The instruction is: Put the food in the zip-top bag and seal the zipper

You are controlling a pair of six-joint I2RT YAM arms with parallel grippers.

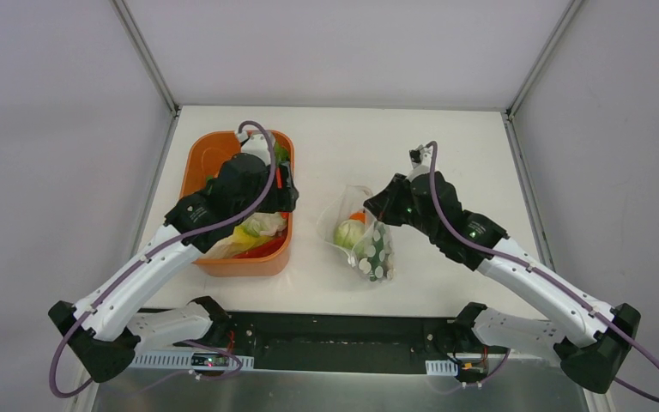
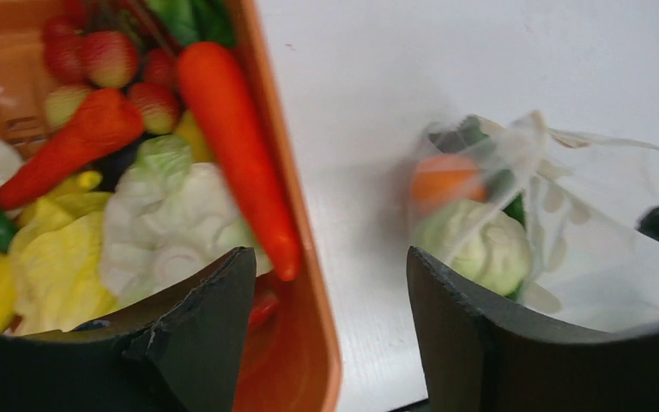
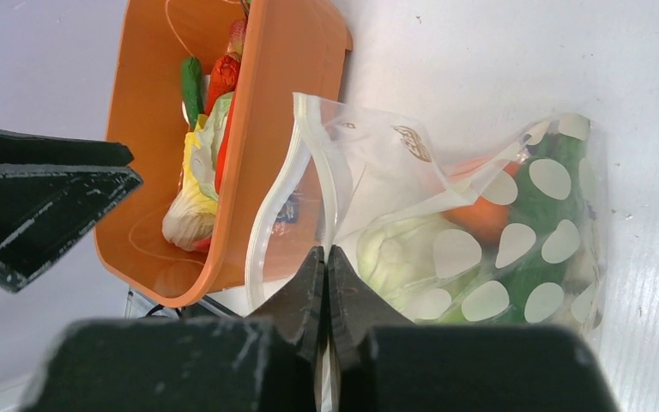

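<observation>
The clear zip bag [image 1: 356,249] stands on the white table, holding a pale green cabbage [image 2: 480,249], an orange item [image 2: 442,180] and dark green items under white dots. My right gripper is shut on the bag's zipper edge [image 3: 309,129]. My left gripper is open above the right side of the orange bin [image 1: 240,266], with nothing between its fingers. In that bin lie a red carrot-shaped item [image 2: 232,146], strawberries [image 2: 107,60], peppers, yellow items and pale leafy food [image 2: 163,232].
The bin takes up the table's left side, close beside the bag. Free white table [image 1: 446,137] shows behind the bag and to its right. A dark edge runs along the front.
</observation>
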